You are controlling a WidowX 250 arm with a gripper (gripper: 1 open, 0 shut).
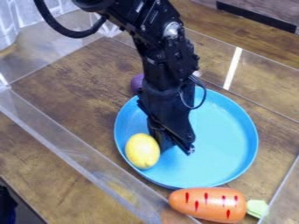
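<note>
A yellow round toy [142, 150] lies at the left side of a blue plate [222, 140]. My black gripper [176, 143] reaches down from the top to the plate, just right of and behind the yellow toy, looking shut with nothing visible between its fingers. The fingertips are dark and partly hard to make out.
A toy carrot [208, 204] lies in front of the plate at the lower right. A purple object [138, 86] is behind the plate, partly hidden by the arm. Clear plastic strips border the wooden surface [65, 131]; its left part is free.
</note>
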